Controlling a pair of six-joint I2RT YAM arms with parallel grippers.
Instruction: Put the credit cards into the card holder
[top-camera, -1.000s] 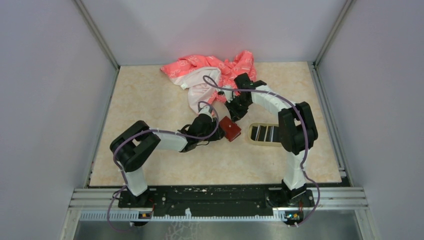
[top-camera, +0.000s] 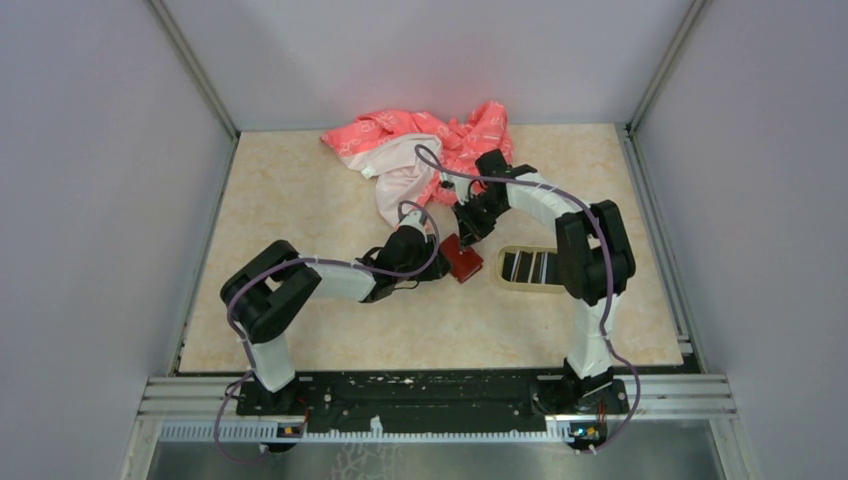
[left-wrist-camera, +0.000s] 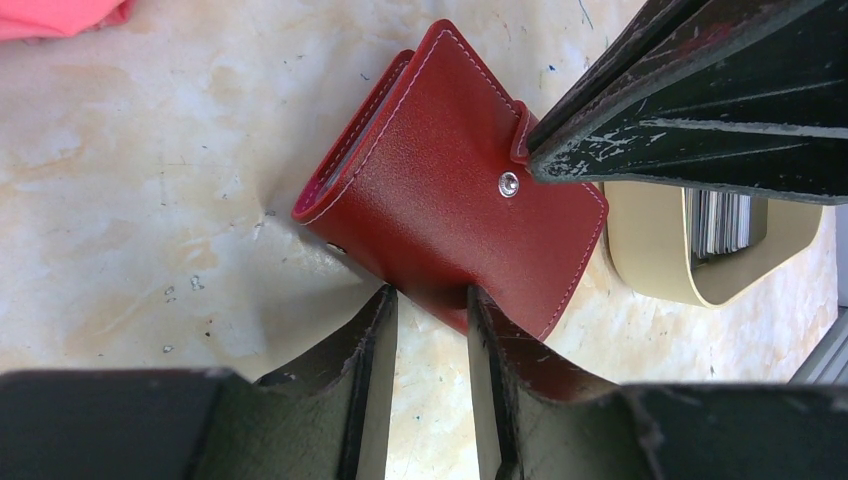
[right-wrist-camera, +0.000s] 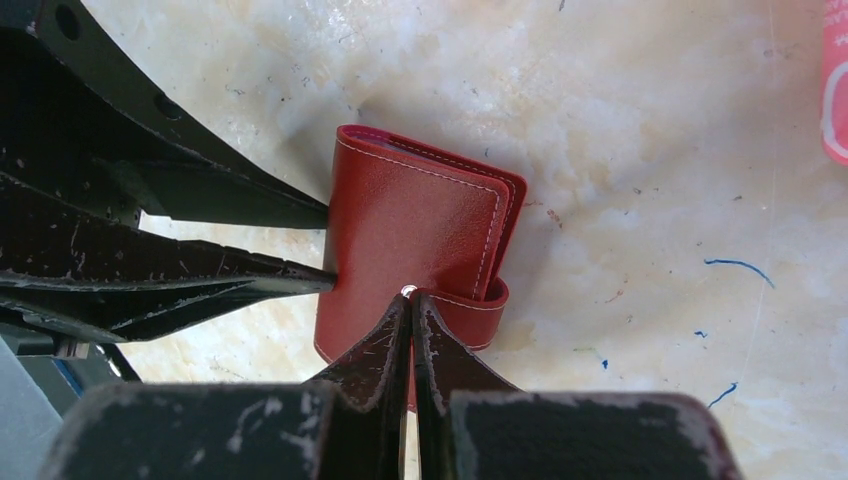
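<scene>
The dark red card holder lies folded on the table, its strap and metal snap on the upper side. At its folded edge stands my left gripper, part open; its fingertips meet or nearly meet that edge, and I cannot tell whether they touch. My right gripper is shut, with its tips over the strap near the snap. No card shows between the right fingers. Cards stand in a beige box to the right of the holder.
A crumpled pink cloth lies at the back of the table. The beige box stands close to the right arm's forearm. The table's front middle and left back are bare.
My right gripper has shifted slightly toward the front and right, over the holder's strap side. The left arm and the holder look almost unmoved.
</scene>
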